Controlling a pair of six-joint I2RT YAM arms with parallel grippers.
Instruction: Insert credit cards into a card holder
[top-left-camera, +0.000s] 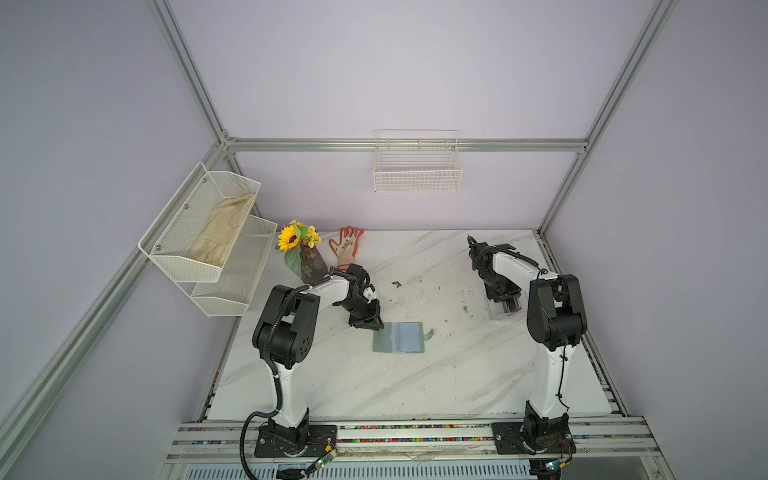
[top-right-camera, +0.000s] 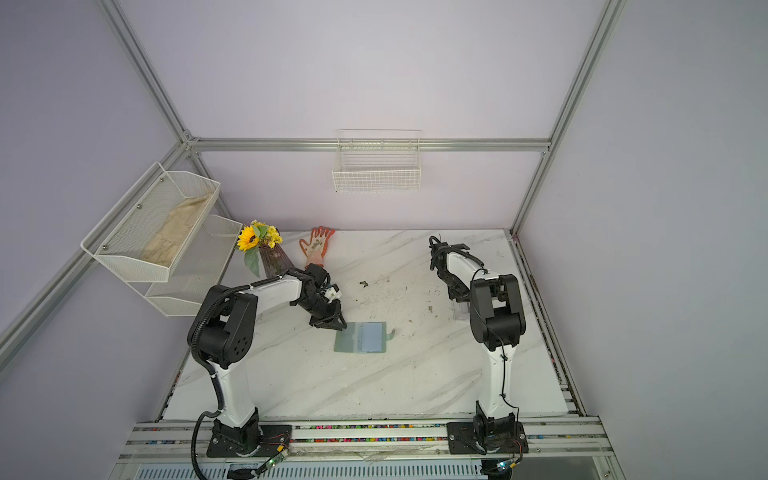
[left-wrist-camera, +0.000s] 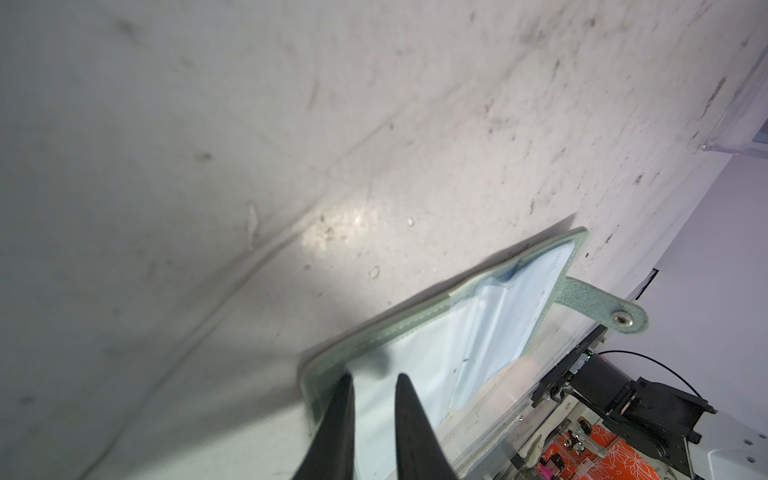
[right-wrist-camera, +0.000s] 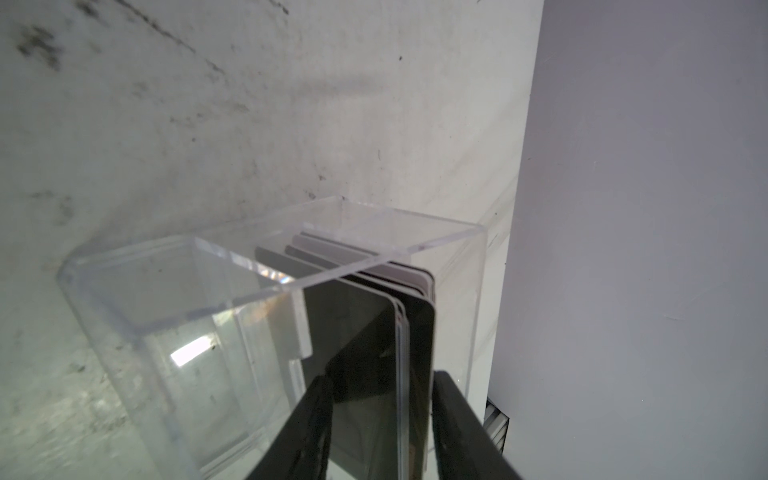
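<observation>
A pale green card holder (top-left-camera: 398, 337) with clear sleeves and a snap strap lies open on the table. My left gripper is part open over its far-left corner, fingertips low by the edge, with no card visible between them. On the right, a clear acrylic box (right-wrist-camera: 160, 280) holds several dark and light cards (right-wrist-camera: 360, 352) standing on edge. My right gripper is part open at the front of the stack, its fingertips either side of the front cards' edges; whether they touch cannot be told.
A sunflower vase (top-left-camera: 308, 260) and an orange-palmed glove (top-left-camera: 345, 244) stand or lie at the back left. Wire baskets hang on the left and back walls. The middle of the marble table (top-left-camera: 424, 280) is clear apart from small dark marks.
</observation>
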